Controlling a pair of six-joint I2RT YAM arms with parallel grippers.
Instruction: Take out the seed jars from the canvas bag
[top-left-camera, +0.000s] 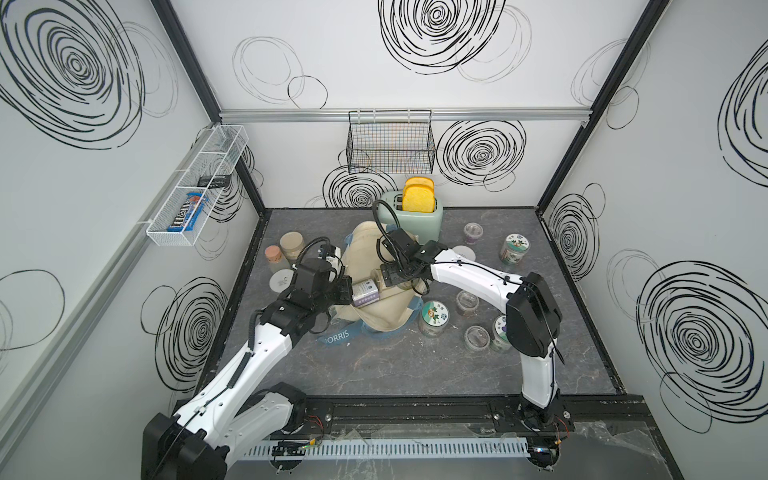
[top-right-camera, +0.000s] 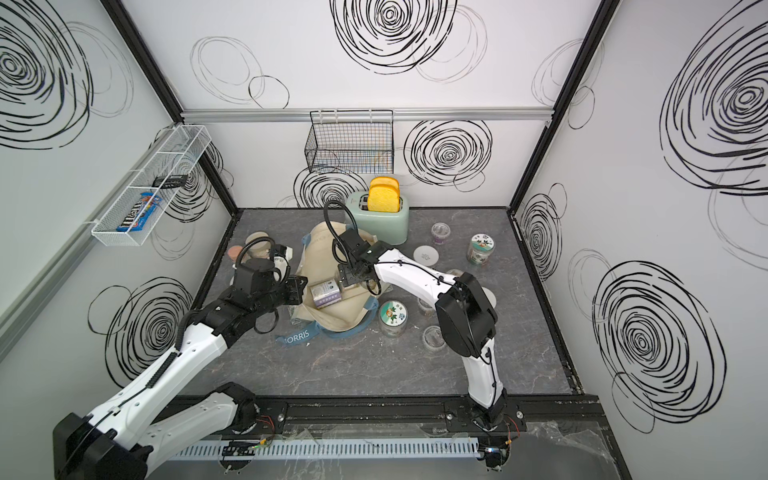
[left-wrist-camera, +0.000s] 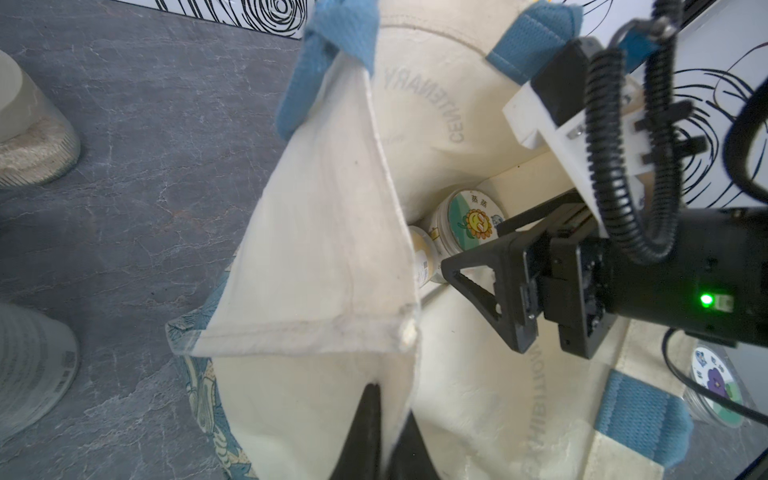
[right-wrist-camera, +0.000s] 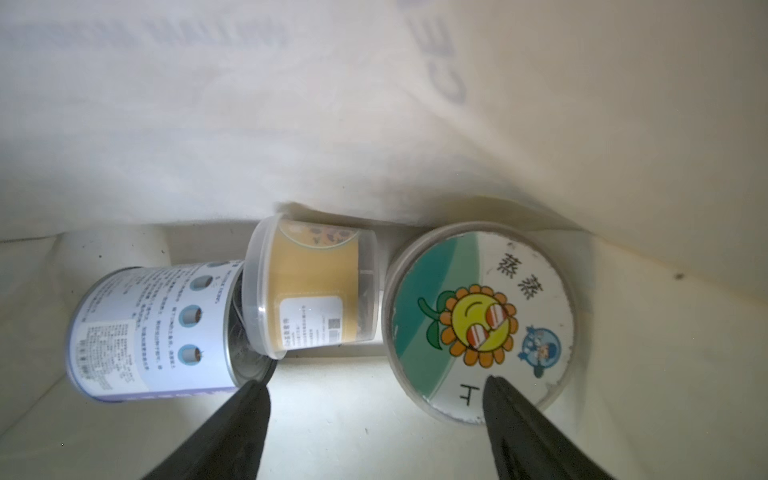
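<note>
The canvas bag (top-left-camera: 392, 312) lies open mid-table. Inside are a lilac-labelled can (right-wrist-camera: 152, 328) on its side, a yellow-labelled tub (right-wrist-camera: 312, 284) on its side and a sunflower-lidded jar (right-wrist-camera: 478, 320). My right gripper hangs open over them, nothing between its fingers, nearest the sunflower jar and tub. My left gripper is shut at the bag's left side, by the folded canvas rim; whether any cloth is between its fingertips is hard to tell.
Several jars (top-left-camera: 434, 318) stand right of the bag, more tubs (top-left-camera: 292, 244) to its left. A green toaster (top-right-camera: 384, 224) with yellow slices is behind it. Bare table lies along the front.
</note>
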